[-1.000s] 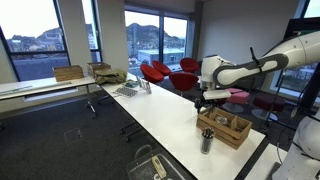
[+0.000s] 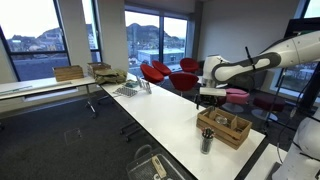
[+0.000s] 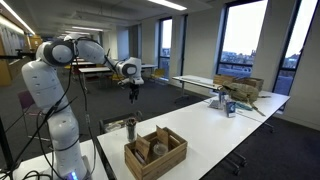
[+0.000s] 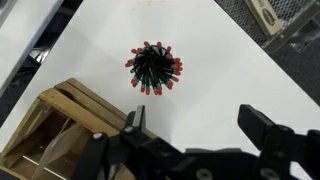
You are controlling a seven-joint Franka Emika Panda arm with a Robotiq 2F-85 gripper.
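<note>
A cup packed with dark sticks with red ends (image 4: 155, 67) shows from above in the wrist view, ahead of my fingers. In exterior view 1 that dark cup (image 2: 207, 143) stands upright on the white table, beside the wooden box (image 2: 227, 128); exterior view 2 shows the cup (image 3: 130, 129) to the left of the box (image 3: 156, 152). My gripper is open, its two fingers wide apart and nothing between them. It hangs above the table and is not touching the cup. Part of the wooden box (image 4: 50, 122) lies at the lower left of the wrist view.
The box is divided and holds some items that are hard to make out. A tray (image 2: 140, 157) with a few objects lies near the table's front edge. Much of the white table (image 2: 150, 115) is bare. Several items stand on its far end.
My gripper seems to have turned a little above the box, its fingers showing more spread in exterior view 1. The cup and the box have not moved.
</note>
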